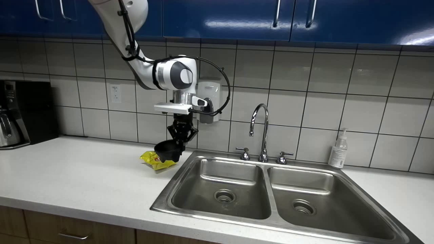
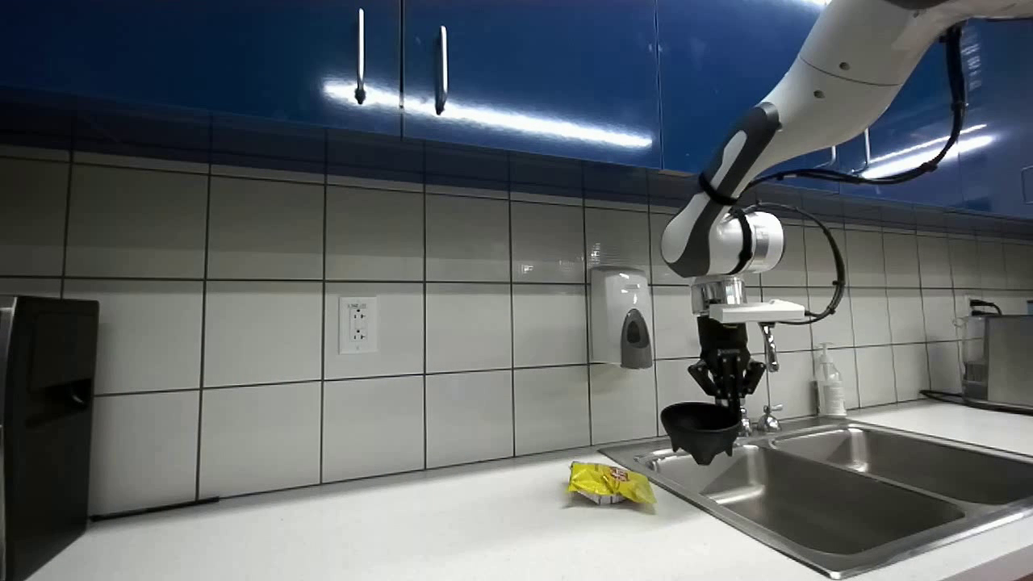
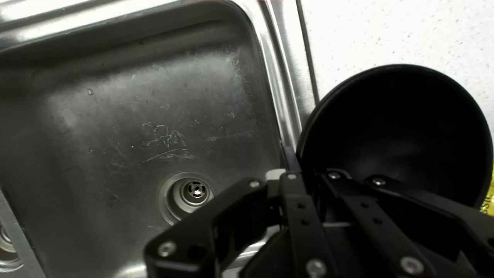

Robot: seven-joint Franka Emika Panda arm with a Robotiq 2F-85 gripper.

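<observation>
My gripper (image 1: 179,151) is shut on the rim of a black bowl (image 2: 699,426), which hangs upright in the air with short feet under it. In the wrist view the bowl's dark inside (image 3: 398,125) looks empty, and the fingers pinch its wall on the side toward the sink. The bowl is over the counter near the left edge of the steel sink (image 1: 183,183). Behind and partly below it, in exterior view 1, lies a yellow chip bag (image 1: 148,156) on the counter, partly hidden by the bowl. Exterior view 2 shows the bag (image 2: 610,482) to the bowl's left.
The sink has two empty basins, with a tall faucet (image 1: 265,134) behind them. A soap bottle (image 1: 338,150) stands at the back right, and a coffee maker (image 1: 34,112) at the far left. Left of the bag the counter (image 1: 81,175) is clear.
</observation>
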